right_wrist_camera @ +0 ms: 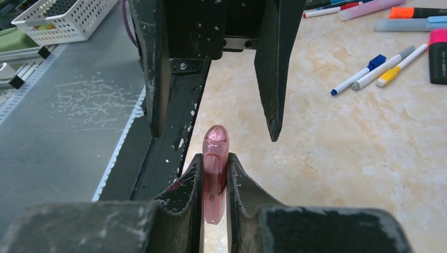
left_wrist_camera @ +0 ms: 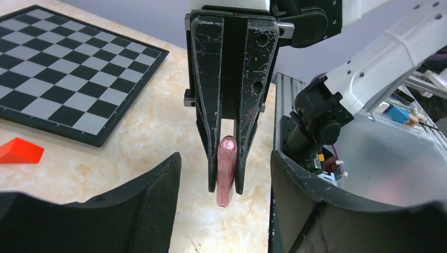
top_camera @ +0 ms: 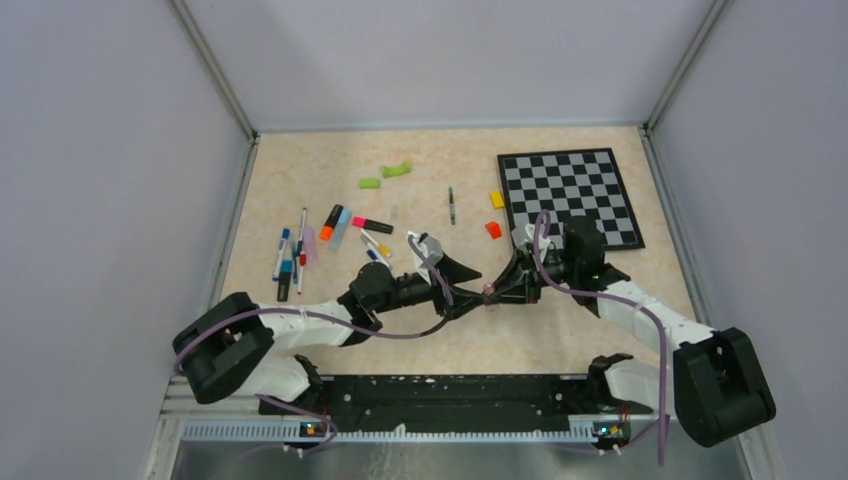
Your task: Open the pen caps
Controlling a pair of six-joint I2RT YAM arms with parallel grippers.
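A translucent pink pen (right_wrist_camera: 215, 158) is pinched between the fingertips of my right gripper, its rounded end pointing up past them. In the left wrist view the same pen (left_wrist_camera: 226, 163) stands out beneath the right gripper's fingers (left_wrist_camera: 205, 105). Facing it from the left, my left gripper is part open, and a gap shows between each of its fingers and the pen. From above, the two grippers come close together over the front middle of the table. The left gripper (top_camera: 478, 285) has its fingers to either side of the pen's end.
Several markers and pens, such as an orange-capped marker (top_camera: 331, 222), lie on the left of the table. A thin dark pen (top_camera: 451, 205) lies alone at the middle. A chessboard (top_camera: 572, 198) fills the back right, with a red block (top_camera: 493, 230) beside it.
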